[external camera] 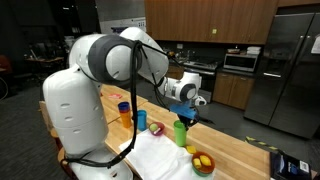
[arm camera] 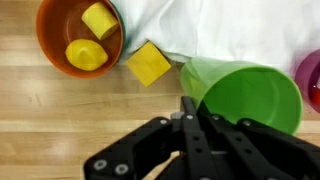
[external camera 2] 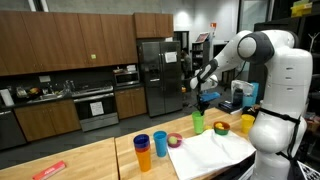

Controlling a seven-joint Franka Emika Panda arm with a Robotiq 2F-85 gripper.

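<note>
A green cup (arm camera: 255, 95) is held at its rim by my gripper, whose fingers are shut on the cup wall in the wrist view. The cup's open mouth faces the wrist camera. In exterior view 1 the green cup (external camera: 180, 134) hangs below the gripper (external camera: 184, 112), over or close to the table beside the white cloth (external camera: 158, 158). Whether its base touches the table cannot be made out. From the second exterior camera, the green cup (external camera 2: 198, 123) appears under the arm's end.
A yellow block (arm camera: 149, 64) lies beside a red-brown bowl (arm camera: 62, 45) containing yellow pieces. On the cup's other side sits a dark pink bowl (arm camera: 313, 80). Blue cups (external camera 2: 160, 141) and an orange cup (external camera 2: 143, 158) stand farther along the table. Bare wood (external camera: 230, 147) lies beyond the bowl.
</note>
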